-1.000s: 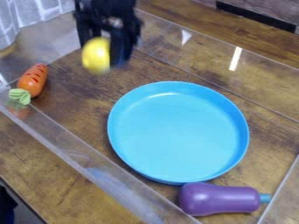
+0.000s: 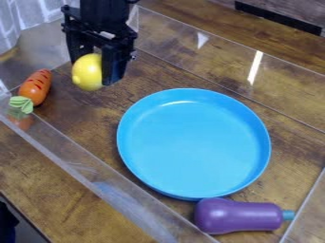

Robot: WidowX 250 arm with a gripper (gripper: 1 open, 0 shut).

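Note:
My black gripper [image 2: 98,55] is at the upper left, over a yellow round object [image 2: 87,73] that sits between or just below its fingers; how firmly it is held I cannot tell. A toy carrot [image 2: 36,89] with a green top lies to the left. A blue round plate [image 2: 193,142] fills the middle, empty. A purple toy eggplant [image 2: 237,215] lies at the bottom right.
The wooden floor of the bin [image 2: 267,85] is clear at the upper right and between carrot and plate. Clear plastic walls run along the left and right edges.
The gripper and yellow object have moved left and down since about a second ago. The carrot, plate and eggplant have not moved.

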